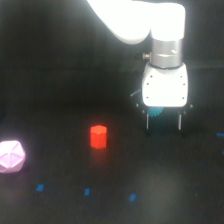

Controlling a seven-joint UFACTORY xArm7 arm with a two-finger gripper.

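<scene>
A white robot arm reaches down from the top of the view, and its gripper [163, 122] hangs at the right with two thin fingers spread apart. Behind or between the fingers is a teal object [155, 111], partly hidden, so whether it touches them is unclear. A red block [98, 137] stands left of the gripper on the dark surface. A pale pink faceted object [10, 156] sits at the left edge.
Small blue marks are scattered on the dark surface, along the front and at the right edge. The front and middle of the surface are otherwise clear.
</scene>
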